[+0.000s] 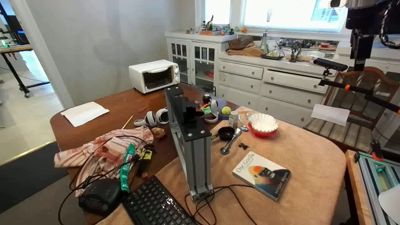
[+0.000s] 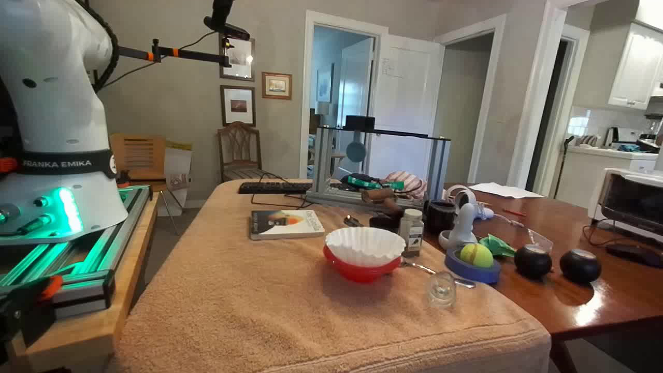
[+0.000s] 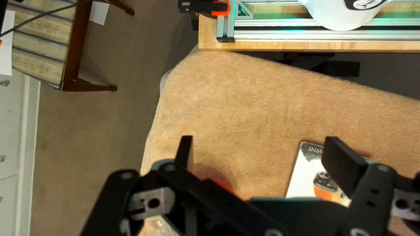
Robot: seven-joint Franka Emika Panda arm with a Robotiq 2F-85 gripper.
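My gripper is open above the towel-covered table, its two black fingers wide apart with nothing between them. In exterior view 1 the gripper point(image 1: 360, 62) hangs at the upper right, well above the table. A red bowl point(image 2: 361, 271) stands on the tan towel point(image 2: 248, 298) with white paper coffee filters point(image 2: 365, 243) inside it. In the wrist view only a sliver of the bowl point(image 3: 221, 184) shows beneath the gripper body. The paperback book point(image 1: 262, 174) lies flat near the bowl; the right finger covers part of the book point(image 3: 295, 185) in the wrist view.
A metal frame point(image 1: 202, 161) rises mid-table, with a keyboard point(image 1: 155, 202) and cables beside it. A pill bottle point(image 2: 413, 231), a glass jar point(image 2: 441, 289), spoons and a tennis ball point(image 2: 476, 255) in blue tape stand near the bowl. The towel's robot side is clear.
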